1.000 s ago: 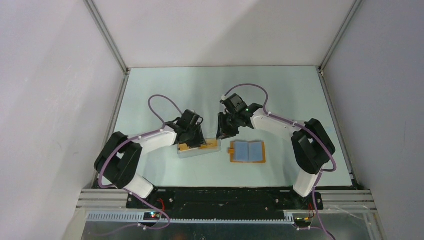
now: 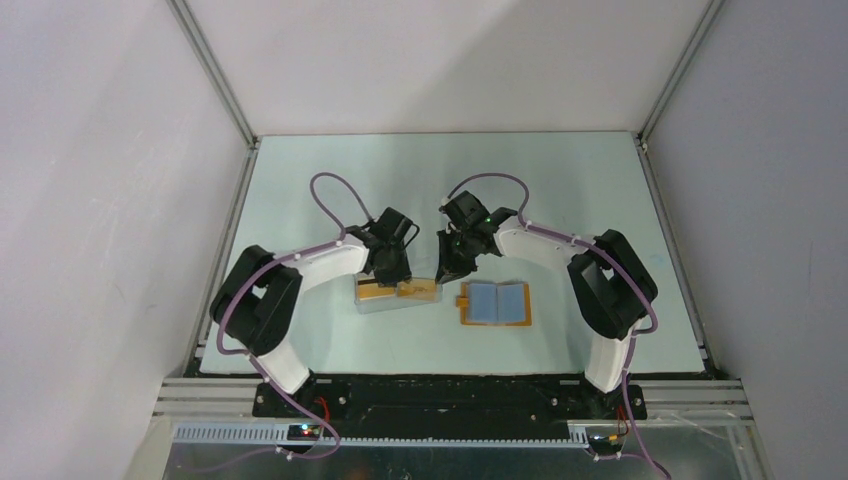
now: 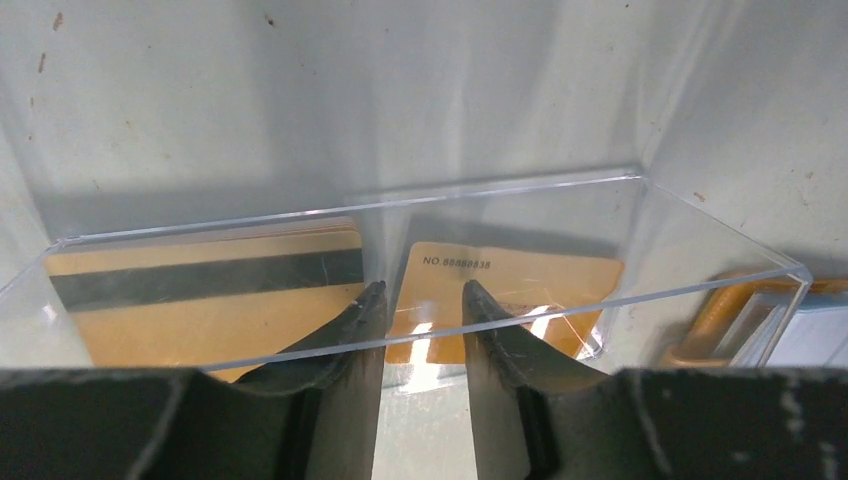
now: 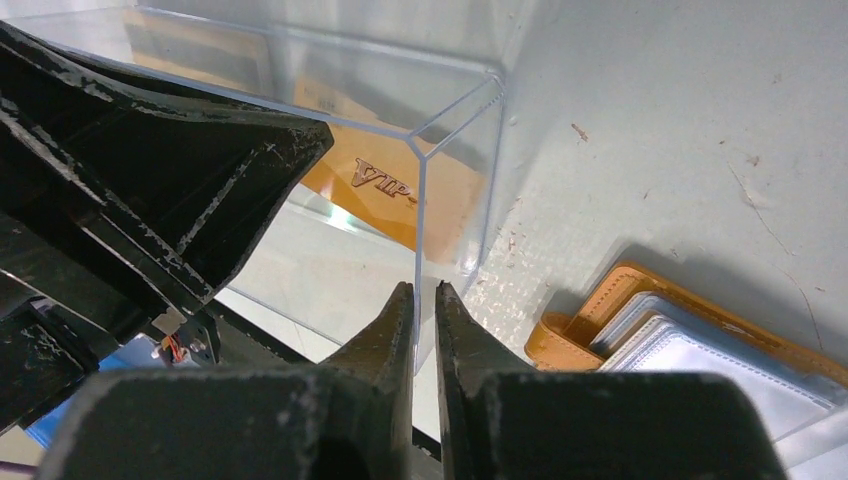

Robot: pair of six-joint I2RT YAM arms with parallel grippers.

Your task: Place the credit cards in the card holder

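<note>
A clear box [image 2: 395, 306] holds gold cards side by side. The left compartment has a card with a black stripe [image 3: 210, 285]; the right one has a VIP card [image 4: 375, 190] numbered on its top edge, lying slightly askew. My left gripper is part open over the right compartment, its fingers apart across the VIP card with nothing gripped. At the box's right corner my right gripper is shut on the clear wall. To the box's right, the brown card holder [image 2: 526, 321] lies open with clear sleeves.
White tabletop [image 2: 300, 340] is free in front of the box and behind both arms. My two grippers work close together at the box. The holder's strap [image 4: 558, 340] lies close to the box's right end.
The left gripper has moved right along the box, from over its middle to the VIP card's left part. The right gripper has come slightly nearer the front, at the box's corner.
</note>
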